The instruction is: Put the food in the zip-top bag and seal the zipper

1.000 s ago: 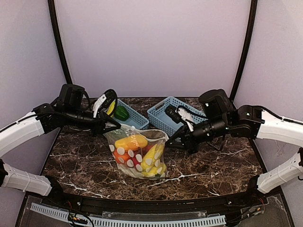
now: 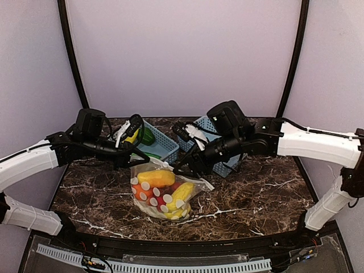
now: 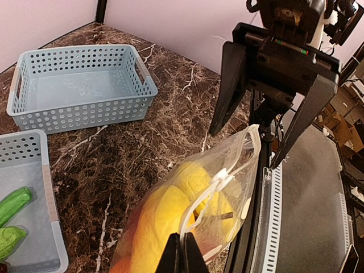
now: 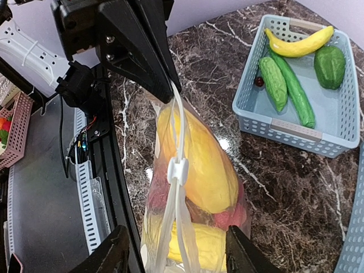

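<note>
The clear zip bag (image 2: pixel 165 199) lies on the marble table with yellow, orange and red food inside, its zipper edge running between the arms. My left gripper is shut on the bag's top corner, holding it up. In the right wrist view the zipper's white slider (image 4: pixel 178 170) sits partway along the strip. My right gripper is open above the slider end of the bag; in the left wrist view its fingers stand either side of the far end of the zipper.
A blue basket (image 4: pixel 296 136) holding a banana, cucumbers and a pepper is behind the bag at left; a second blue basket (image 3: pixel 79 108) stands behind at right. The table's front edge is close in front of the bag.
My right gripper has let go of the bag's right end and moved left and toward the back. The bag's top has sagged and shifted slightly; my left gripper has lowered a little.
</note>
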